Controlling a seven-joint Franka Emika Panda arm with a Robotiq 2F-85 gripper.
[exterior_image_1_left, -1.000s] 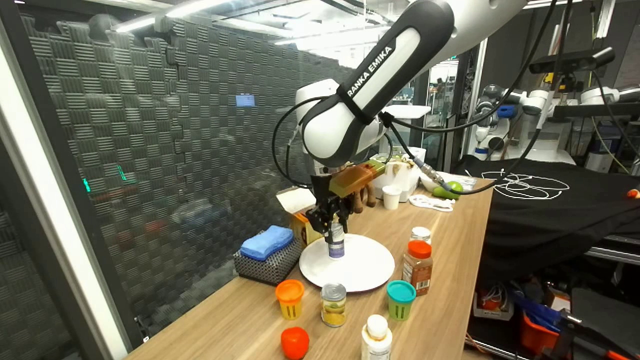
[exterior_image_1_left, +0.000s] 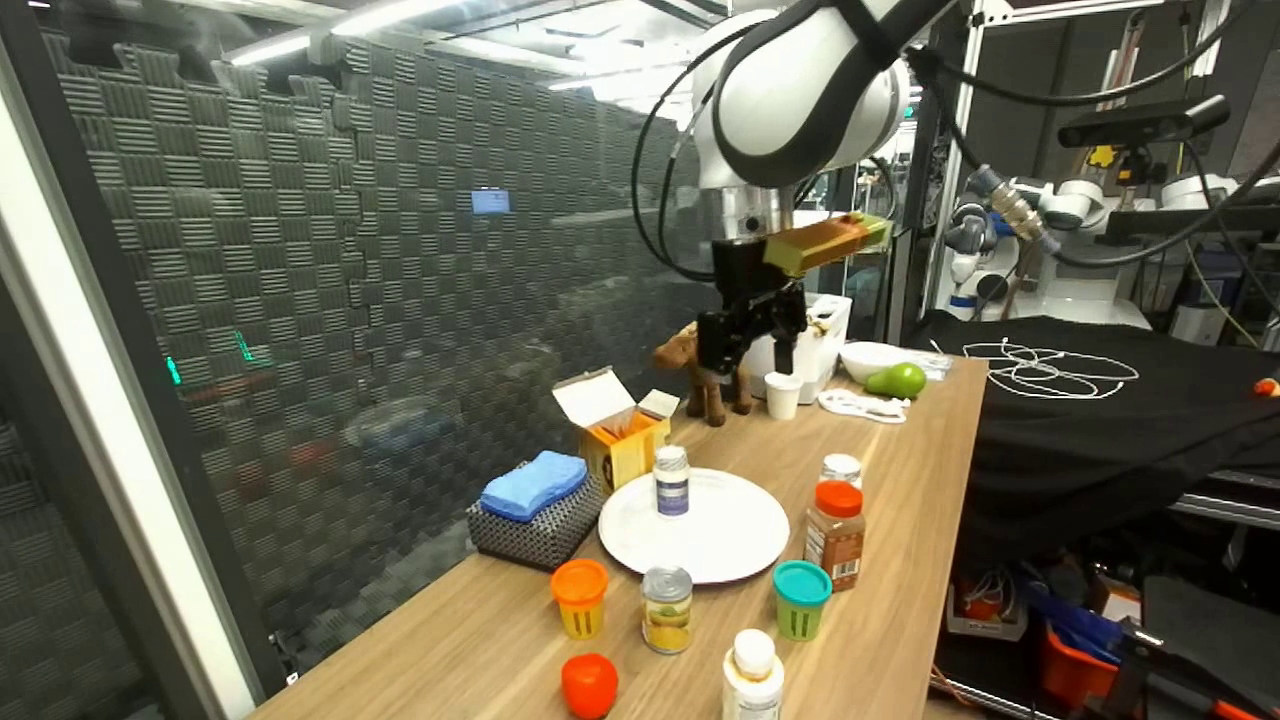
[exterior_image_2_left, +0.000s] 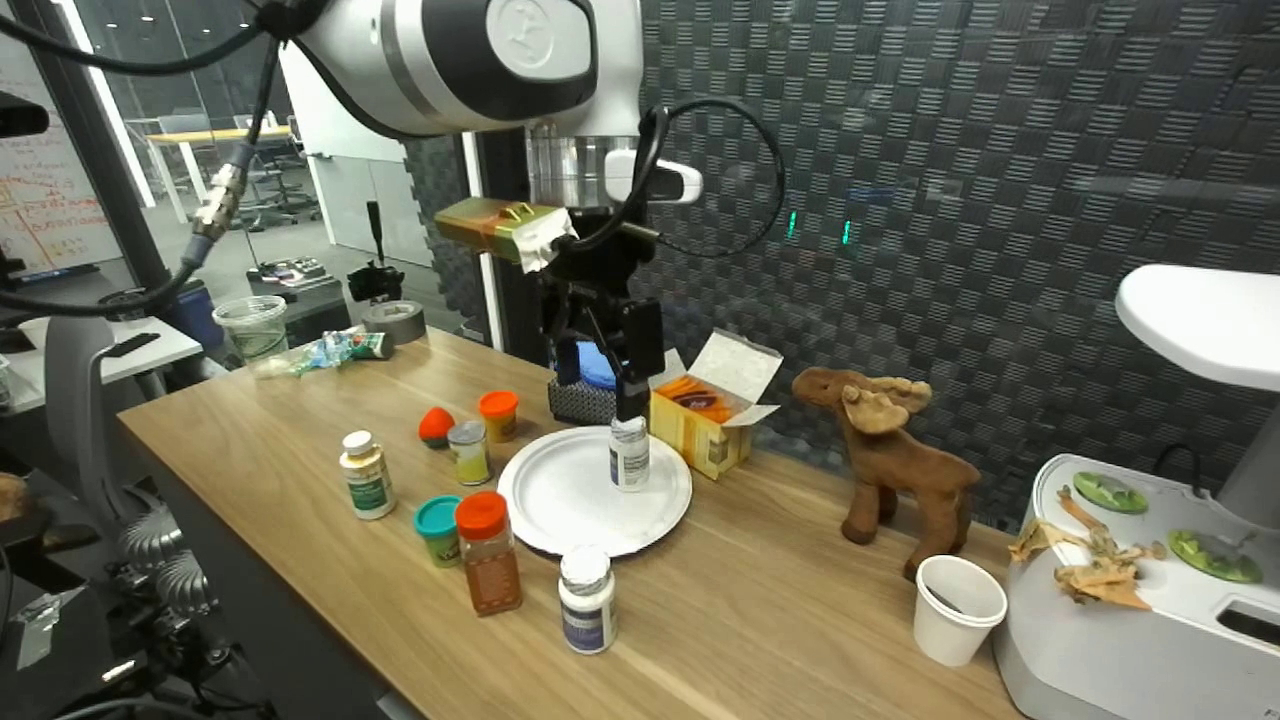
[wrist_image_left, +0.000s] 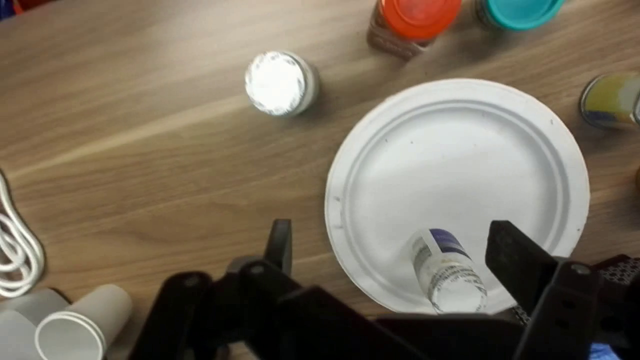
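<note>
A small white bottle (exterior_image_1_left: 672, 482) with a purple and white label stands upright on the white plate (exterior_image_1_left: 744, 540), near the plate's edge beside the yellow box. My gripper (exterior_image_1_left: 753, 348) is raised clear of the bottle, its fingers spread with nothing between them. In the wrist view the bottle (wrist_image_left: 448, 273) shows beyond the gap between the fingers, closer to the right-hand finger (wrist_image_left: 519, 264). A similar white bottle (exterior_image_2_left: 587, 602) stands on the bare table, off the plate.
Around the plate stand a red-lidded jar (exterior_image_1_left: 836, 534), a teal-lidded tub (exterior_image_1_left: 801, 600), a can (exterior_image_1_left: 667, 610) and an orange tub (exterior_image_1_left: 581, 598). An open yellow box (exterior_image_2_left: 708, 426), a toy moose (exterior_image_2_left: 900, 462) and paper cups (exterior_image_2_left: 956, 610) line the wall side. Bare wood lies between plate and cups.
A second ago the gripper was down around the bottle on the plate. It has risen and moved away toward the cups; the bottle stays standing on the plate.
</note>
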